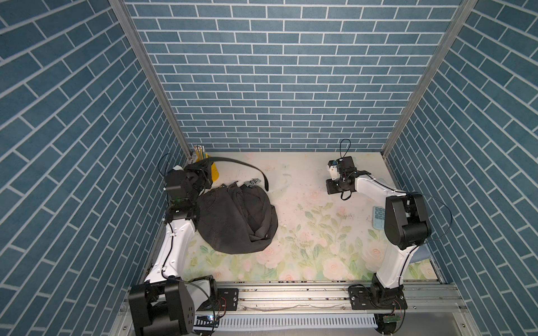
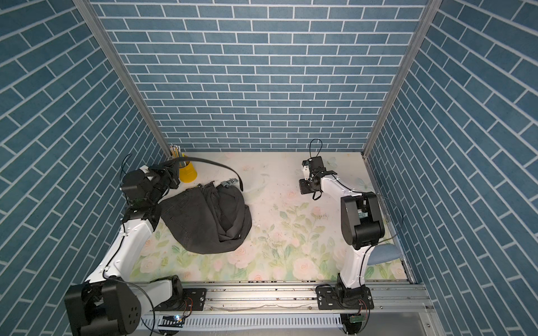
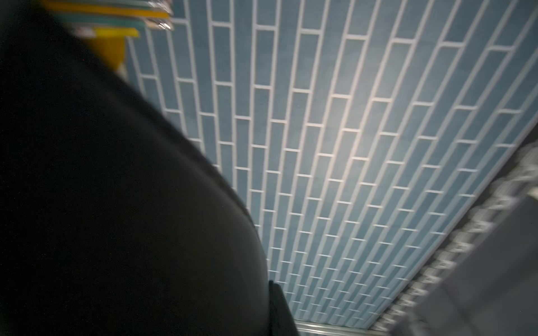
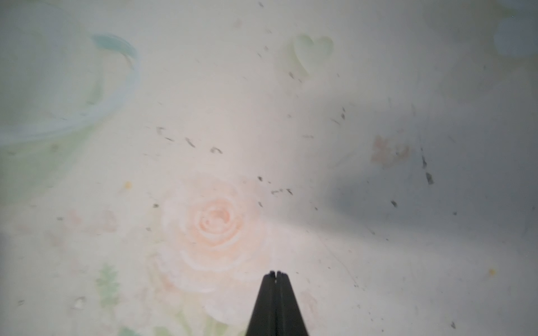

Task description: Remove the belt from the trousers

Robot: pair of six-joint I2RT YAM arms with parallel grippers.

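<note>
The dark belt (image 1: pixel 241 162) hangs from my left gripper (image 1: pixel 208 163) at the back left. Its strap arcs rightward to a hanging end just behind the trousers. In the left wrist view the belt (image 3: pixel 129 212) is a large dark shape covering the left side, with a fingertip (image 3: pixel 280 310) beside it. The dark grey trousers (image 1: pixel 229 221) lie bunched on the left of the table; the strap appears clear of their waistband. Over the right half, far from both, my right gripper points down, its fingertips together and nothing between them.
A yellow cup (image 2: pixel 187 172) with pencils stands in the back left corner, partly behind the belt. A grey patterned patch (image 1: pixel 253 182) shows at the trousers' top edge. A calculator (image 1: pixel 378 217) lies at right. The table's middle is clear.
</note>
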